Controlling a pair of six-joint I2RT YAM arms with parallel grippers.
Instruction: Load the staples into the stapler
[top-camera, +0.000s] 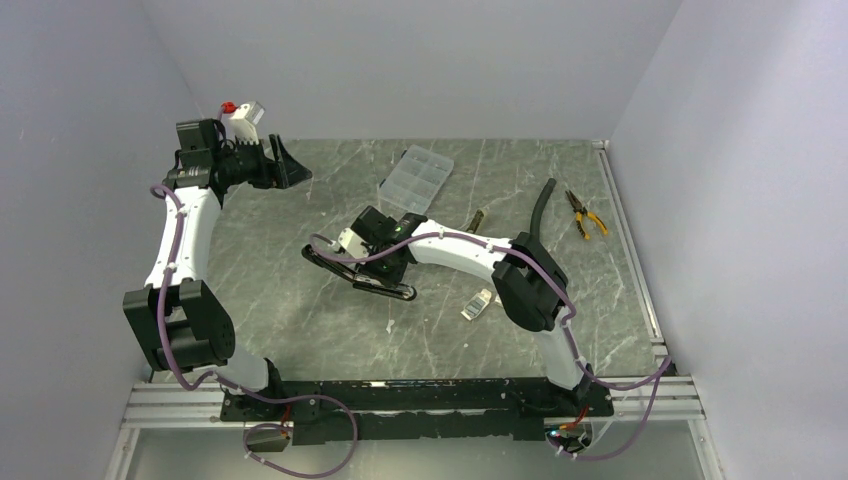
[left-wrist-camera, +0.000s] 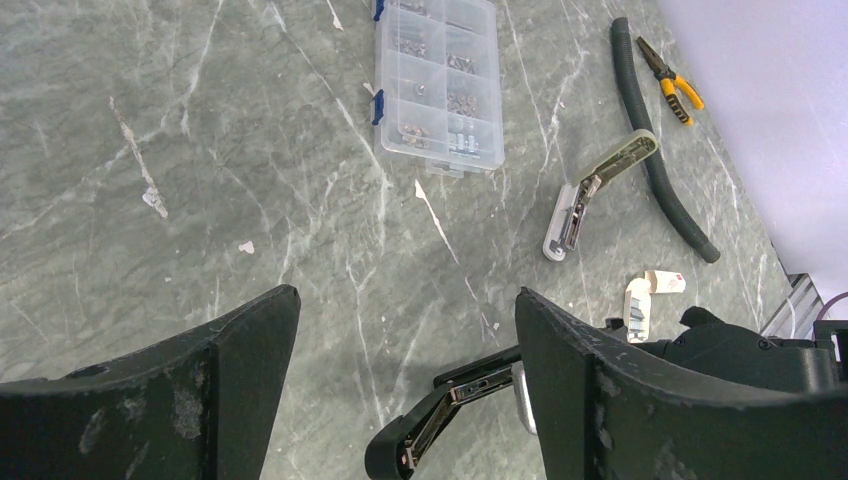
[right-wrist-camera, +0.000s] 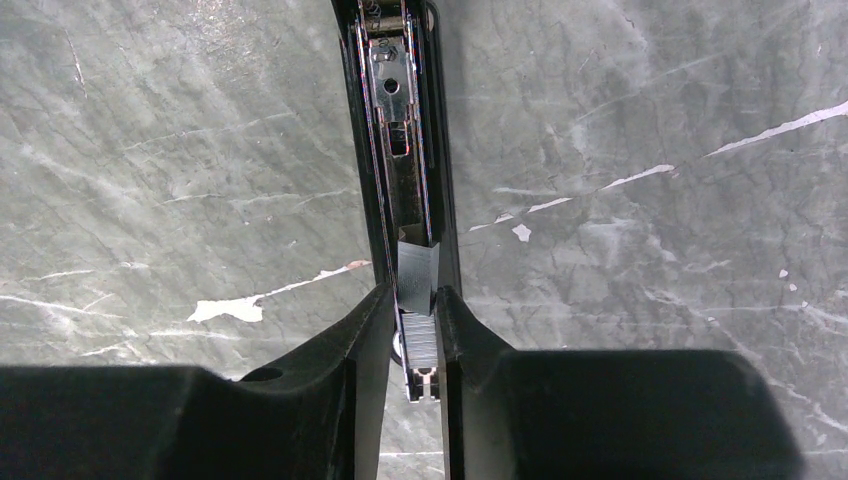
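The black stapler lies opened out on the table; its dark arm points left in the top view. In the right wrist view a grey staple strip sits tilted in its metal channel. More flat, ridged staples show in the channel near its end. My right gripper is over the channel, its fingertips part open on either side of the tilted strip, with a small gap at the left. Away from the stapler, my left gripper is open and empty, high at the table's left.
A clear compartment box lies at the back. Farther right are an olive stapler, a dark hose, pliers and a small white pack. The table's left side is clear.
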